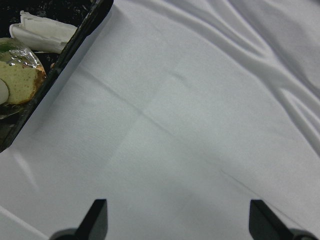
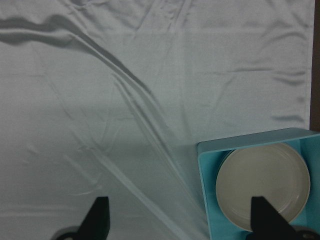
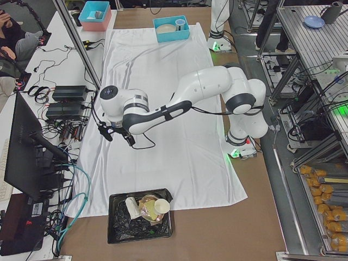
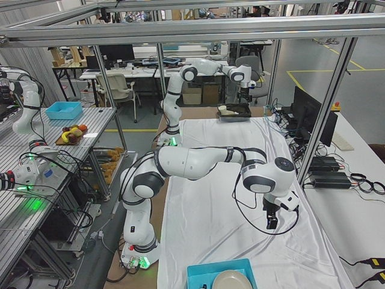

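Note:
My left gripper is open above the white cloth (image 1: 200, 125), nothing between its fingers. A black tray (image 3: 119, 228) at the cloth's near end holds a white folded item (image 1: 42, 32), a yellowish piece in clear wrapping (image 1: 17, 80) and a pale round cup or lid (image 3: 162, 205). My right gripper is open over the cloth beside a blue bin (image 2: 210, 200), which holds a cream plate (image 2: 262, 187) and, in the camera left view, a light cylinder (image 3: 180, 24).
The middle of the cloth is clear. A monitor (image 3: 22, 152), black boxes and cables line one side; metal uprights and a steel table (image 3: 310, 49) stand outside the cloth.

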